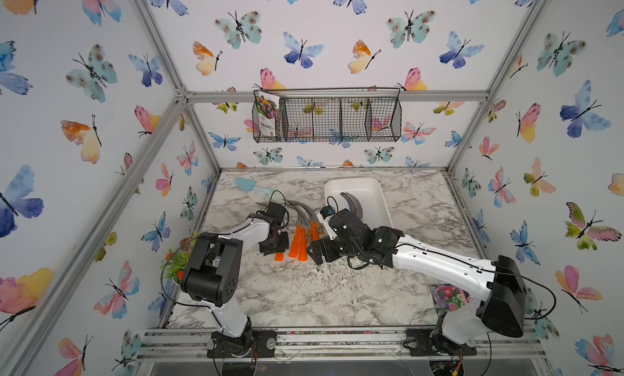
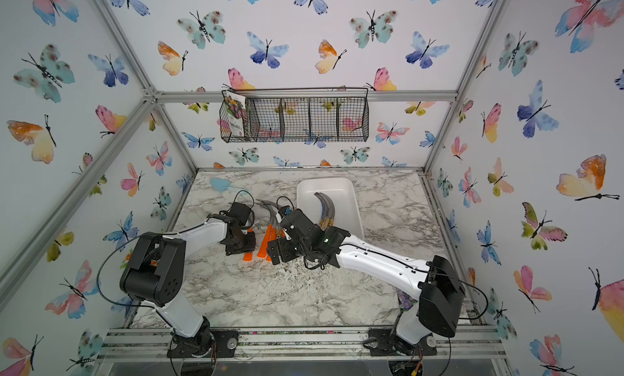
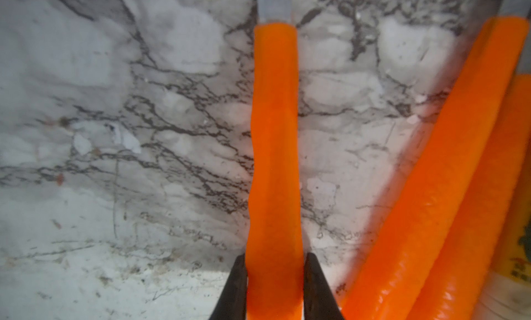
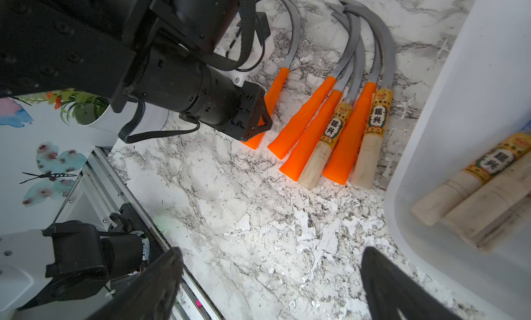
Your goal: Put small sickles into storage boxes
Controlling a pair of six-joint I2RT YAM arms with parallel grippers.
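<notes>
An orange-handled sickle [image 3: 275,154] lies apart at the left of a group of several sickles [image 4: 349,143] with orange or pale wooden handles. My left gripper is at the end of that lone handle, a finger touching or close on each side; whether it is closed tight I cannot tell. My right gripper is open above bare table, beside the group, with nothing between its fingers. A white storage box [image 1: 383,207] holds several wooden-handled sickles [image 4: 492,165] at the back right.
A light blue object [image 1: 245,184] lies at the back left. A potted plant [image 1: 175,262] stands at the left edge. A wire basket [image 1: 327,116] hangs on the back wall. The front middle and right of the marble table are mostly clear.
</notes>
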